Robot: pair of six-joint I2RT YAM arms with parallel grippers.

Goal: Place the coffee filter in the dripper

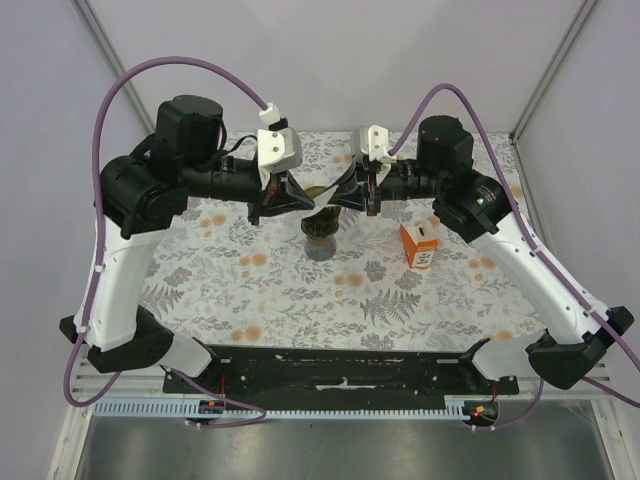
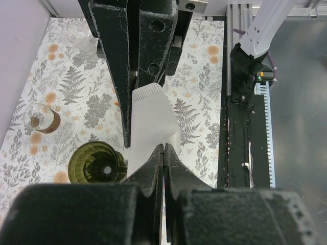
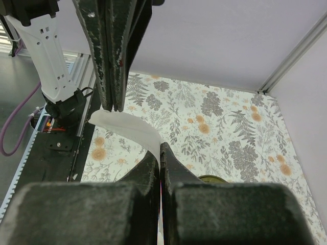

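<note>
A white paper filter (image 2: 153,120) is held up between the two grippers above the green dripper (image 2: 92,163), which sits on a glass base (image 1: 320,248). My left gripper (image 1: 305,200) and right gripper (image 1: 340,195) face each other. In the left wrist view, the left fingers are shut, with the filter just beyond their tips. In the right wrist view, the filter (image 3: 127,127) runs into the seam of the right gripper's shut fingers, its free end by the other gripper's tips.
An orange-and-white box (image 1: 420,247) lies to the right. Glasses (image 2: 43,117) stand on the patterned table. The front of the table is clear.
</note>
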